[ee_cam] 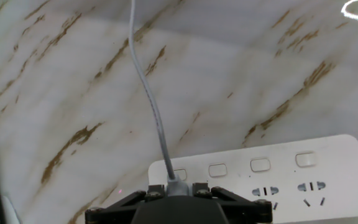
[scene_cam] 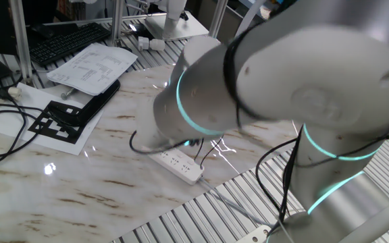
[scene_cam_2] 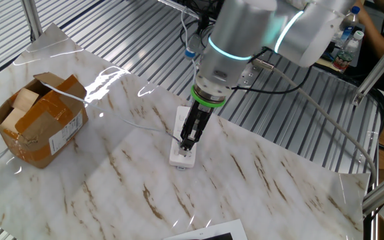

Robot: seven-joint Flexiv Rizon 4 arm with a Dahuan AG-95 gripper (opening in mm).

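Observation:
A white power strip lies on the marbled table, with switches along one edge and sockets beside them. My gripper points down at one end of it. In the wrist view a light grey plug with a thin grey cable sits closely between the dark fingers, which look shut on it. Both are over the strip's left end. The gripper covers the sockets there, so whether the prongs are inserted is hidden. In exterior view 1 the arm hides the fingers, leaving part of the strip visible.
An open cardboard box stands at the left, with the grey cable passing over it. A marker sheet carries a black object and papers. Black cables lie nearby. Much of the tabletop around the strip is bare.

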